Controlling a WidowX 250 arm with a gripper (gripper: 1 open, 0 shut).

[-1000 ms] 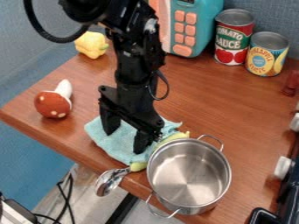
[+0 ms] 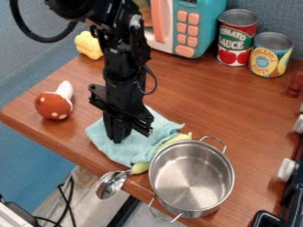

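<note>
The black gripper [image 2: 126,124] points down onto a crumpled light-blue cloth [image 2: 157,128] in the middle of the table; whether its fingers hold any cloth is unclear. Just right of the cloth, a yellow object, banana-like [image 2: 140,167], lies partly behind a steel pot [image 2: 190,177] with two handles at the front. A metal spoon [image 2: 112,182] lies at the table's front edge left of the pot.
A red-and-white mushroom toy [image 2: 53,107] sits at left, a yellow toy [image 2: 89,43] at the back, two cans [image 2: 236,39] [image 2: 271,55] at back right, a toy microwave [image 2: 186,22] behind. Black stove-like item at right edge.
The gripper has shifted slightly left and its fingers appear closer together over the cloth. The other objects look unmoved.
</note>
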